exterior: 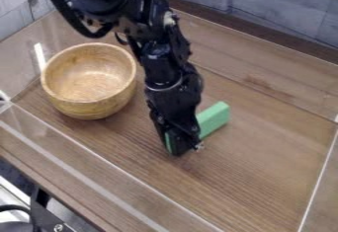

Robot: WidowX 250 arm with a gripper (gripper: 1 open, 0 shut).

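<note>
My black gripper (179, 137) reaches down from the top of the view to the wooden table, shut on a green block (211, 116). The block lies at a slant, one end showing up and to the right of the fingers, the other mostly hidden behind them. Whether it rests on the table or is slightly raised I cannot tell.
A round wooden bowl (59, 88) sits to the left of the gripper. The table (264, 167) is clear to the right and in front. A dark edge with cables shows at the lower left.
</note>
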